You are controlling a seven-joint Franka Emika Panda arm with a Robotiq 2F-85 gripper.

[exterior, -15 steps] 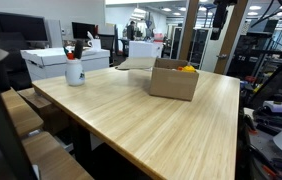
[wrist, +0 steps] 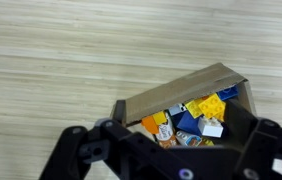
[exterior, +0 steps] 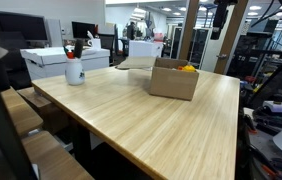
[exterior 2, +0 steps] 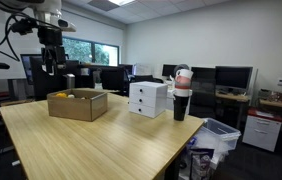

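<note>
A cardboard box (exterior: pixel 174 84) stands open on the wooden table, with a yellow piece (exterior: pixel 188 68) showing above its rim. From above, in the wrist view, the box flap (wrist: pixel 186 90) leads to several small coloured pieces inside: yellow blocks (wrist: pixel 212 106), an orange piece (wrist: pixel 150 124), a white piece (wrist: pixel 210 128) and blue ones (wrist: pixel 188 123). My gripper is over the box, its fingers wide apart and nothing seen between them. Exterior view 2 has the gripper (exterior 2: pixel 55 68) pointing down, above the box (exterior 2: pixel 78 105). The gripper body hides part of the box's contents.
A white cup (exterior: pixel 74 72) holding pens or tools stands near the table's far-left edge. White drawers (exterior 2: pixel 149 99) and a dark cup with a pale top (exterior 2: pixel 182 92) appear in exterior view 2. The wooden tabletop (exterior: pixel 141 120) is bare in front.
</note>
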